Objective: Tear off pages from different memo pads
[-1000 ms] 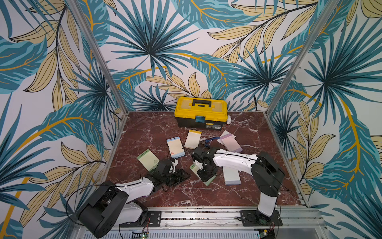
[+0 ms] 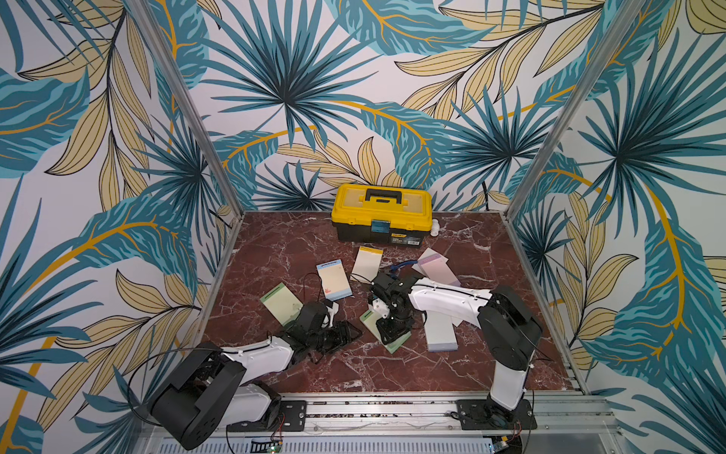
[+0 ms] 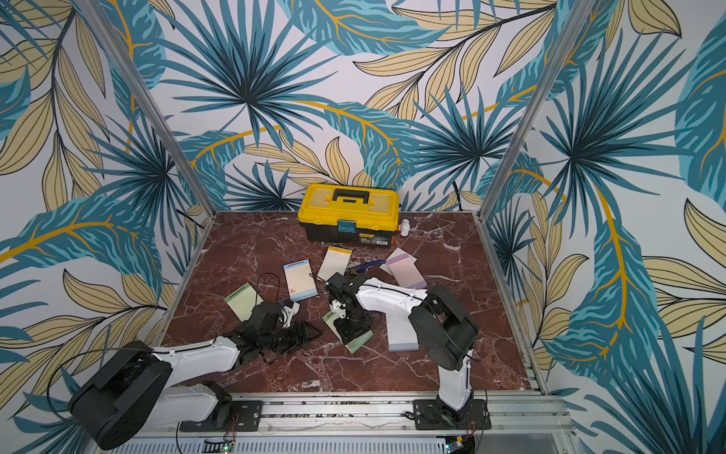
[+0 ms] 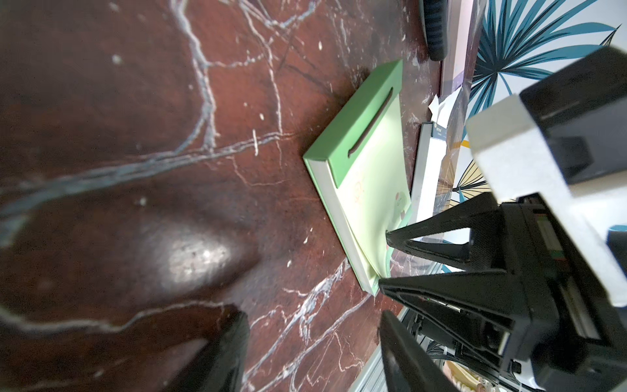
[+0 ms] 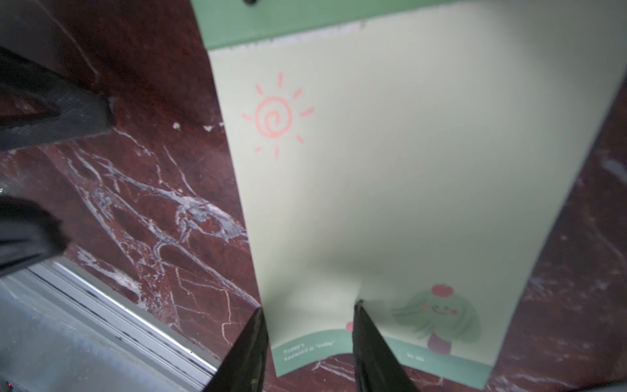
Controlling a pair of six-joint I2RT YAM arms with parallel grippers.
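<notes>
A green memo pad (image 4: 365, 183) lies on the marble table, green binding at its top, pink sun drawing on the page (image 5: 405, 163). My right gripper is over its bottom strip, fingertips apart at the lower left part of the page, which looks slightly lifted there. My left gripper is just left of that pad, low over bare table, its fingers apart with nothing between them. Other pads lie around: pale green (image 2: 281, 302), blue-topped (image 2: 334, 278), yellow-topped (image 2: 366, 265), pink (image 2: 437, 266), white (image 2: 441, 333).
A yellow toolbox (image 2: 382, 210) stands at the back with a small white object (image 3: 404, 227) beside it. A blue-handled tool (image 3: 370, 264) lies among the pads. The table's far left and right are clear.
My right gripper has shifted slightly to the right over the green pad since a second ago. The left arm looks almost unmoved.
</notes>
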